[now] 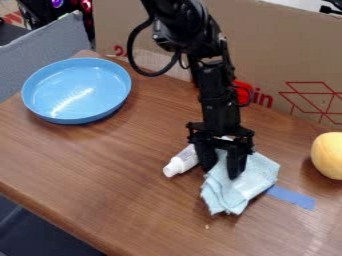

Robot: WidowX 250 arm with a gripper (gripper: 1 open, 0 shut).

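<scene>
My black gripper [230, 158] is down at the table, over a pale blue cloth [235, 192] that lies crumpled on the wood. Its fingertips are partly hidden in the cloth, and whether they grip it is hard to make out. A white tube or bottle [179, 163] lies just left of the cloth, partly behind the gripper. A strip of blue tape [293, 199] is on the table to the right of the cloth.
A blue plate [75, 87] sits at the back left. A yellow round object [327, 155] is at the right edge. A cardboard panel [294, 70] stands behind. The left middle of the wooden table [107, 165] is clear.
</scene>
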